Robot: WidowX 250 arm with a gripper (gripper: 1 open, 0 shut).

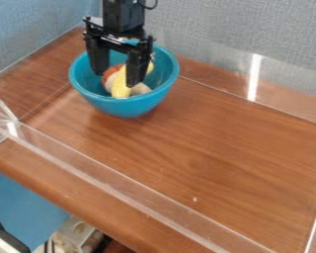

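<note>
My black gripper (118, 57) is open above a blue bowl (112, 103) at the upper left of the camera view, its fingers reaching down into the bowl. Inside lie a yellow banana-like item (119, 86), a reddish item (110, 73) and a pale round item (141, 90), all partly hidden by the gripper or one another. Whether the fingers touch any of them I cannot tell.
The wooden table (207, 158) is bare to the right of and in front of the bowl. Grey padded walls stand behind and at left. Clear edging runs along the table's front and left.
</note>
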